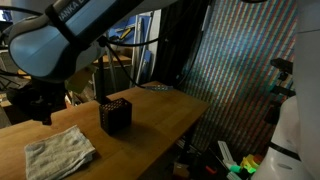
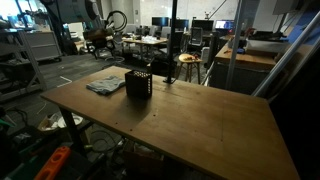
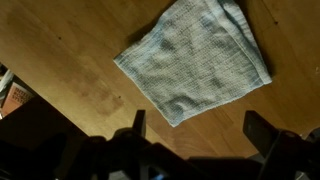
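Observation:
A folded grey cloth (image 1: 58,155) lies flat on the wooden table, left of a black perforated box (image 1: 115,118). My gripper (image 1: 42,112) hangs above the table near the cloth's far side, clear of it. From the wrist, the cloth (image 3: 195,60) fills the upper middle, one corner pointing down between my gripper's (image 3: 195,125) widely parted dark fingers. Nothing is held there. In the other exterior view the cloth (image 2: 105,85) rests just left of the box (image 2: 138,84), with the gripper (image 2: 100,47) higher up.
Dark space beyond the table's edge fills the wrist view's lower left, with small items visible there. Bare table (image 2: 210,120) extends widely to the right of the box. A ribbed dark curtain or wall (image 1: 235,75) stands beyond the table.

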